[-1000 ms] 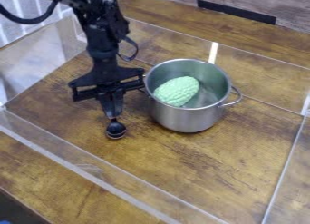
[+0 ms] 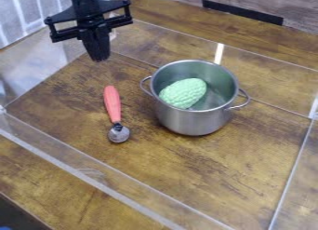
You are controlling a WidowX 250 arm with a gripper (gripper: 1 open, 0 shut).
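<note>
My gripper [image 2: 89, 23] is raised at the upper left of the camera view, black, with its fingers above the bare table; whether anything is between them is hard to make out, and none shows. Below it a red-handled utensil [image 2: 112, 105] with a round metal end lies on the wooden table. To its right stands a steel pot [image 2: 196, 117] with two handles, holding a green textured oval object [image 2: 183, 92].
The wooden table [image 2: 149, 182] is clear in front of the pot and along the left. Clear panels or strips edge the work area at left and right.
My gripper has moved up and back, away from over the red-handled utensil, which now lies uncovered. The pot and green object look unmoved.
</note>
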